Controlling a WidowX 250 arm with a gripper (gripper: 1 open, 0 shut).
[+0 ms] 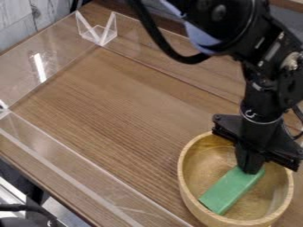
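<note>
A tan bowl (190,177) sits at the lower right of the wooden table. Inside it lies a green rectangular block (228,191), slanting from lower left to upper right. My black gripper (246,161) reaches down into the bowl over the upper end of the block. Its fingertips look shut, close to or touching that end; whether anything is between them is hard to make out.
The wooden table (106,115) is clear to the left of the bowl. A clear plastic piece (97,28) stands at the back left. Dark cables and a dark edge lie at the bottom left.
</note>
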